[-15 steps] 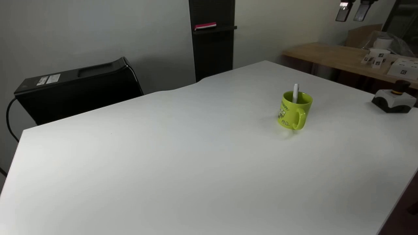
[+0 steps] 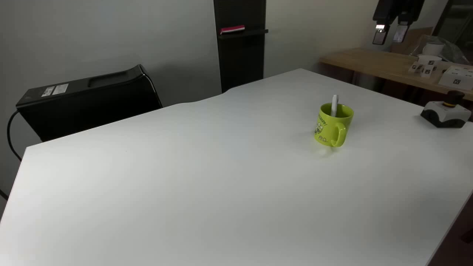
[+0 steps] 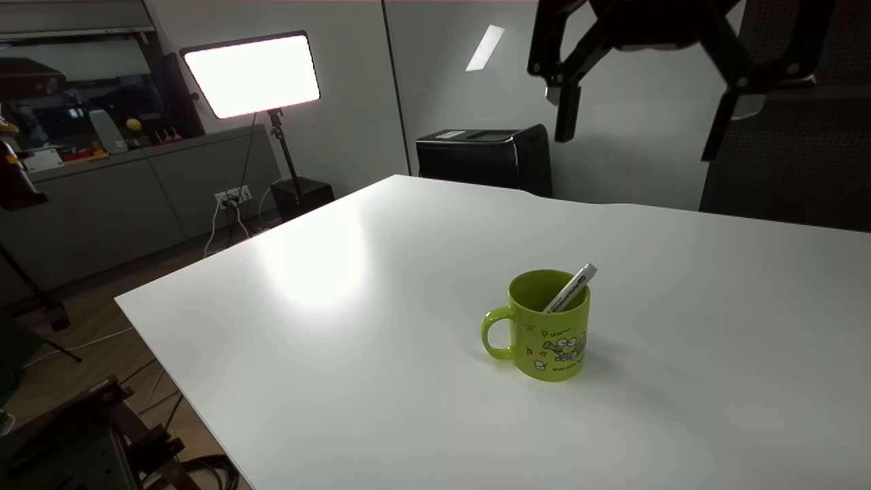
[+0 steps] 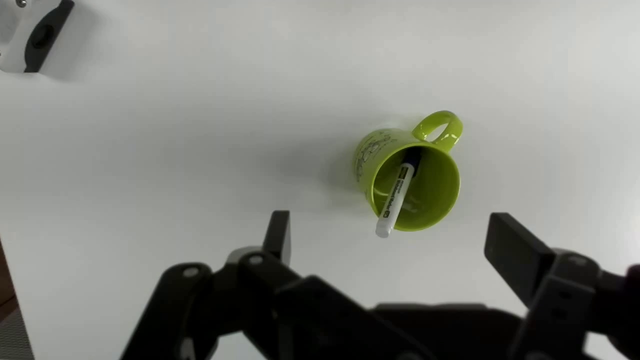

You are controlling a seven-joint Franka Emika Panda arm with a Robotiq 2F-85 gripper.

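A green mug (image 2: 329,128) with printed cartoon figures stands upright on the white table. Inside it leans a white marker (image 3: 572,287), its pale end sticking out over the rim and its dark end down in the mug, as the wrist view shows. My gripper (image 3: 639,136) hangs well above the table, open, with nothing between its fingers. In the wrist view the mug (image 4: 364,157) lies ahead of the gripper, and the marker (image 4: 396,195) shows between the wide-set fingertips from above, far below them. Nothing touches the mug or marker.
The white table (image 2: 177,186) is bare around the mug. A grey and black button box (image 2: 445,111) stands near its right edge. Beyond the table are a black bin-like case (image 2: 88,102) and a wooden bench (image 2: 363,62) with white items.
My gripper has come lower and slightly to the left in exterior view 1. The mug and marker have not moved.
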